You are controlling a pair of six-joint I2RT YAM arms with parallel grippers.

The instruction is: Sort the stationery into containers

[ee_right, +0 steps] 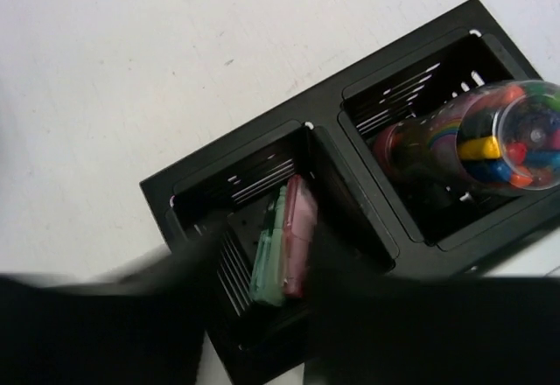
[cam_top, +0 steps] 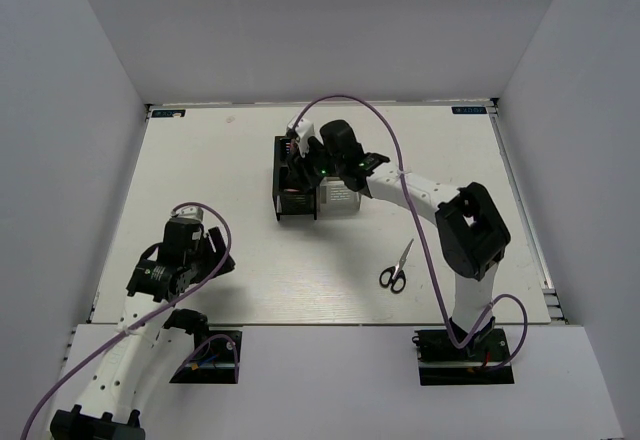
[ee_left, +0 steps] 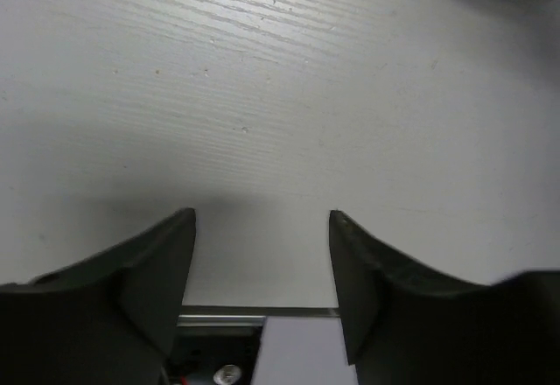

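A black two-compartment organizer (ee_right: 319,105) stands at the table's middle. In the right wrist view, a green pen (ee_right: 269,258) and a pink pen (ee_right: 300,236) lie side by side in one compartment; a clear bottle of coloured markers (ee_right: 477,144) leans in the other. Over the pens' compartment is my right gripper, its blurred fingers apart on either side of them; no grip on either pen shows. Scissors (cam_top: 397,266) with black handles lie on the table at right. My left gripper hangs over the front left, open and empty.
A clear white basket (cam_top: 340,197) adjoins the organizer's right side, partly under the right arm. Bare table (cam_top: 200,165) spreads to the left of the organizer. The scissors have free room around them.
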